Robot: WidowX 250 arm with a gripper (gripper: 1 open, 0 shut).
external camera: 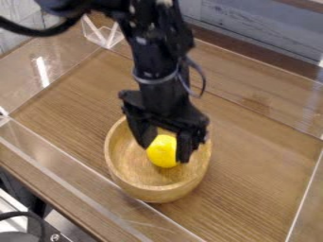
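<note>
A yellow ball-like object (163, 151) rests inside a round tan wooden bowl (161, 183) in the middle of the table. My black gripper (161, 131) hangs over the bowl, its fingers apart on either side of the yellow object. The gripper is open, with nothing seen held between the fingers.
Bare wooden tabletop (259, 142) surrounds the bowl, with free room left and right. A pale wall or ledge runs along the back at the top right. A black cable lies at the lower left edge.
</note>
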